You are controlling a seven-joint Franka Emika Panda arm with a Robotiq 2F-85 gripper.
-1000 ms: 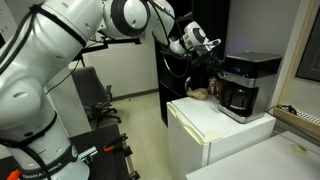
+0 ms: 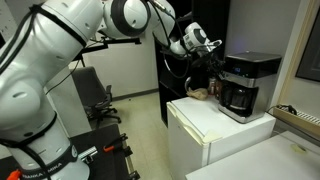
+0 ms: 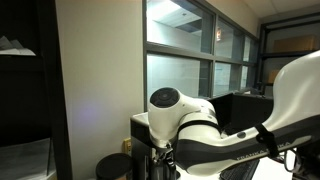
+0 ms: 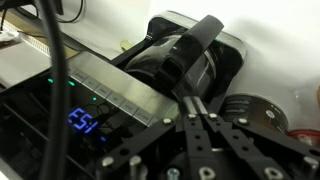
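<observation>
A black and silver coffee maker (image 2: pixel 250 82) stands on the white counter in exterior view 1. In the wrist view, its control panel (image 4: pixel 85 115) shows lit blue digits, and the glass carafe (image 4: pixel 165 55) with its black handle (image 4: pixel 195 45) sits in the machine. My gripper is shut beside the carafe, its fingertips close to the lower end of the handle; nothing shows between them. Whether they touch the handle I cannot tell. From exterior view 1, the arm reaches over the counter to the machine's left side, and the fingertips are too dark to make out.
Jars with dark contents (image 4: pixel 252 110) stand just right of the fingers in the wrist view. A tan object (image 2: pixel 200 93) lies at the counter's back. The front of the white counter (image 2: pixel 205 115) is clear. A dark cable crosses the wrist view's left side.
</observation>
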